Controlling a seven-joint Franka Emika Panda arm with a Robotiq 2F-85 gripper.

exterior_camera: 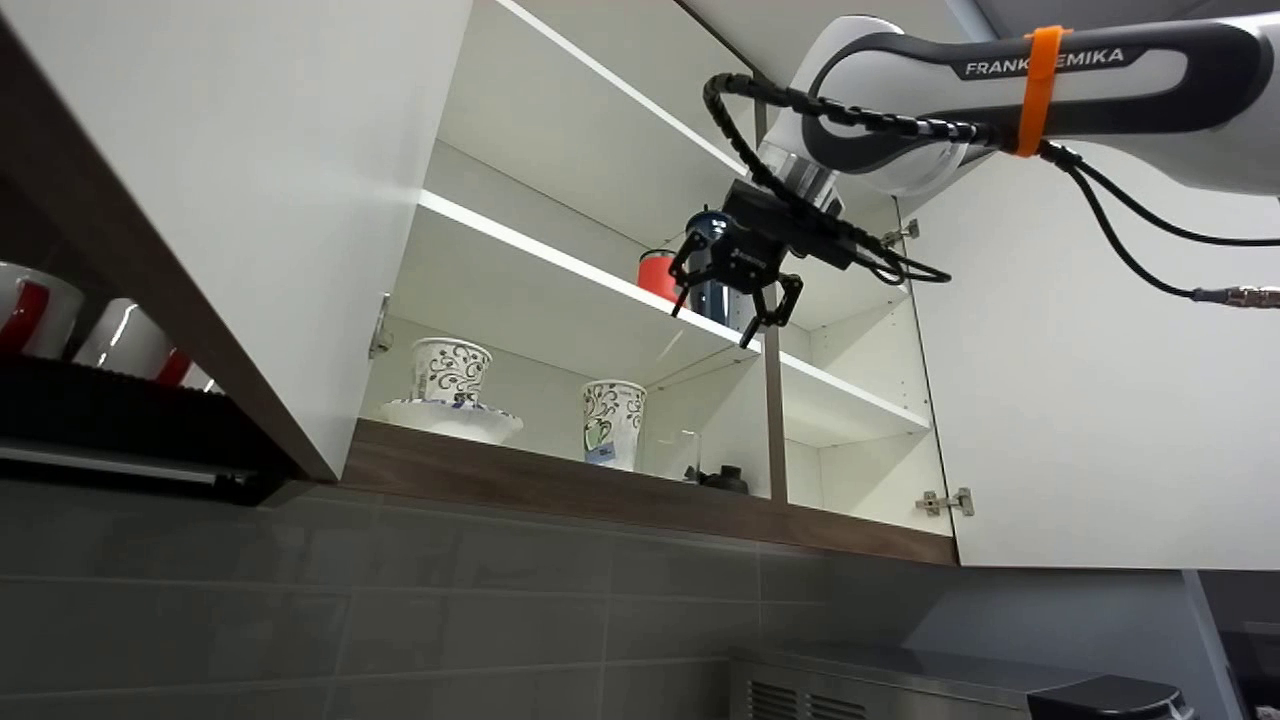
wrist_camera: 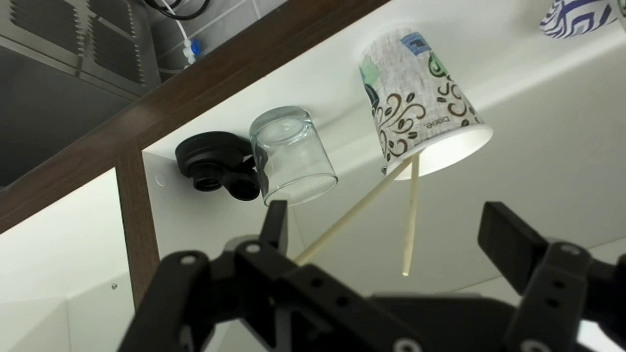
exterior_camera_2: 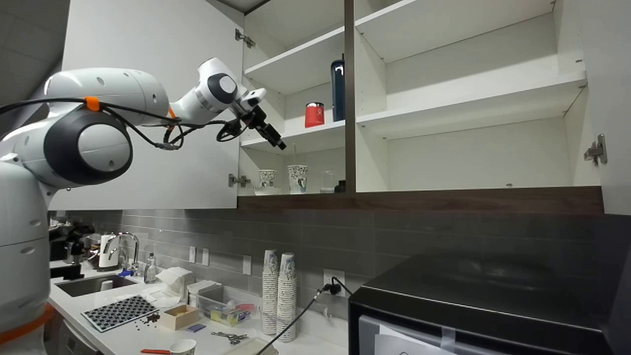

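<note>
My gripper [exterior_camera: 711, 330] is open, its fingers [wrist_camera: 509, 246] wide apart with nothing held between them. It hangs in front of the open cabinet, around the height of the middle shelf [exterior_camera_2: 319, 131]. Below, on the cabinet floor, stands a patterned paper cup [wrist_camera: 419, 108] with two thin wooden sticks [wrist_camera: 411, 220] leaning out of its mouth. Beside that cup are a clear glass [wrist_camera: 293, 155] and a black lid-like piece [wrist_camera: 214, 158]. A second paper cup [exterior_camera: 450, 370] sits on a white bowl [exterior_camera: 462, 421] further left. On the middle shelf stand a red tumbler [exterior_camera_2: 314, 115] and a dark blue bottle [exterior_camera_2: 337, 88].
A wooden divider [exterior_camera_2: 350, 94] splits the cabinet, and the right-hand shelves [exterior_camera_2: 473, 109] look empty. The open doors [exterior_camera: 1104, 360] flank it. Beneath are a black appliance [exterior_camera_2: 473, 296] and a cluttered counter with stacked paper cups [exterior_camera_2: 287, 296].
</note>
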